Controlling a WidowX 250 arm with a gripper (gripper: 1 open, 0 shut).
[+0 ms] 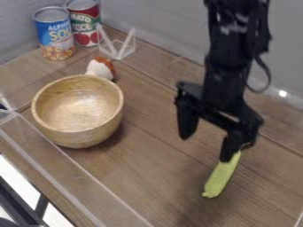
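My black gripper [213, 124] is open and hangs low over the right part of the wooden table, above a utensil with a pale green handle [219, 180]; the gripper hides the utensil's upper end. I cannot tell whether they touch. A wooden bowl [76, 120] stands at the left, apart from the gripper.
A small white and orange object [101, 68] lies behind the bowl. Two cans, an Alphabet-style soup can [56, 35] and a red can [85, 19], stand in the back left corner near a clear rack-like piece. The table's middle is clear.
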